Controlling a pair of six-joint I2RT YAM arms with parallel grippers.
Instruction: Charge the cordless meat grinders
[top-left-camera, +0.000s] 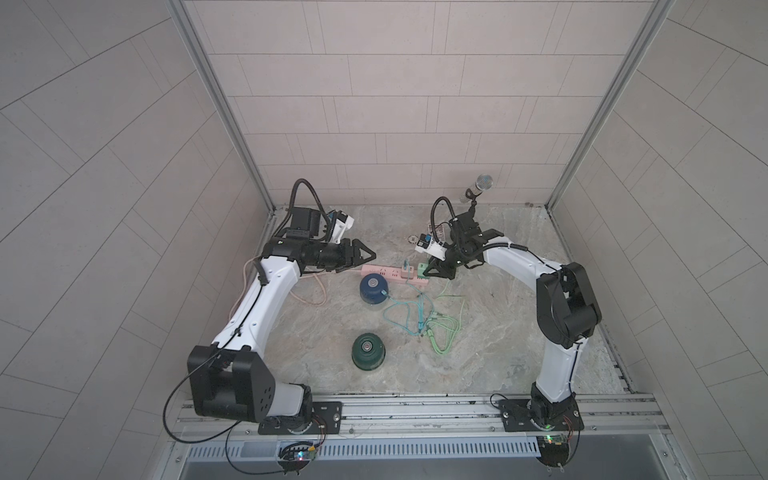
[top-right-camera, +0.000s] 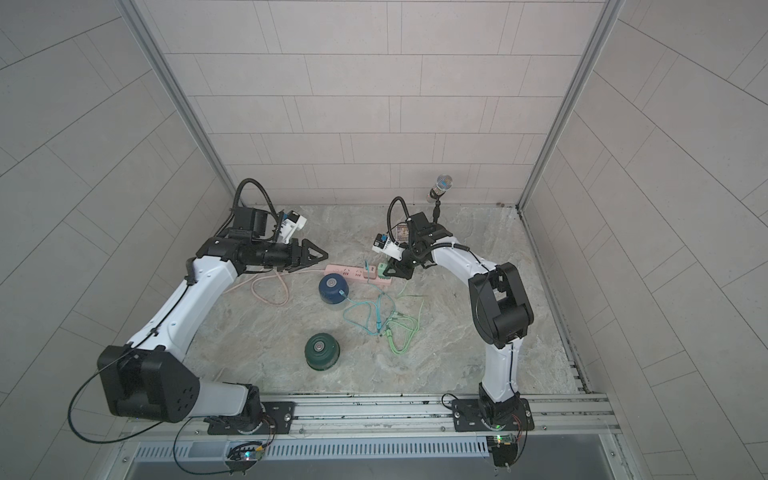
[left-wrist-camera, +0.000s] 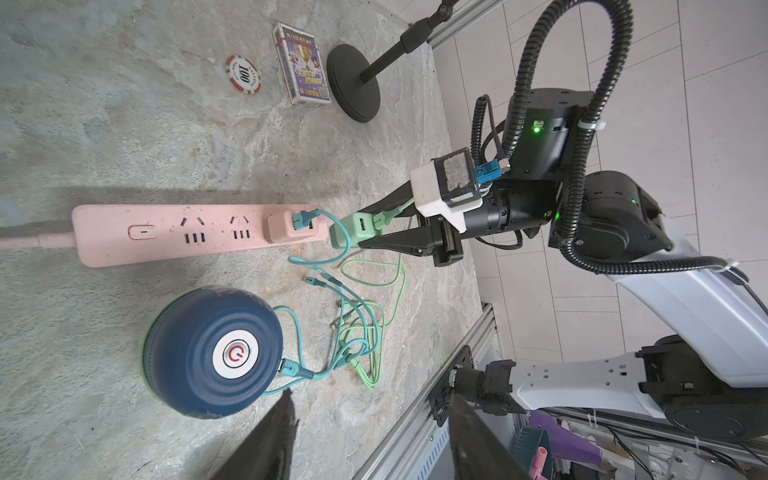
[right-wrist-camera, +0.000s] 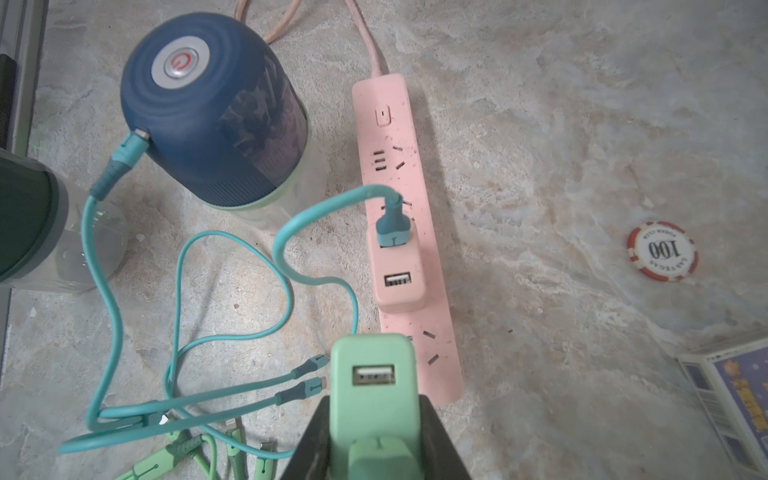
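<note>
My right gripper is shut on the green charger (right-wrist-camera: 374, 400), a block with a green cable plugged into it, held over the right end of the pink power strip (left-wrist-camera: 168, 232). The strip's end sockets (right-wrist-camera: 429, 348) show just past the charger. On the strip sits a pink charger (right-wrist-camera: 397, 276) with a blue cable (right-wrist-camera: 332, 194) in one port. That cable's other end meets the blue meat grinder (left-wrist-camera: 212, 352). The green meat grinder (top-left-camera: 368, 352) stands nearer the front. My left gripper (top-left-camera: 369, 252) is part open and empty, above the table left of the strip.
Bundled green cables (top-left-camera: 442, 332) lie right of the blue grinder. Behind the strip are a poker chip (left-wrist-camera: 242, 73), a card box (left-wrist-camera: 301, 64) and a black stand base (left-wrist-camera: 352, 82). Bare table lies between the two grinders.
</note>
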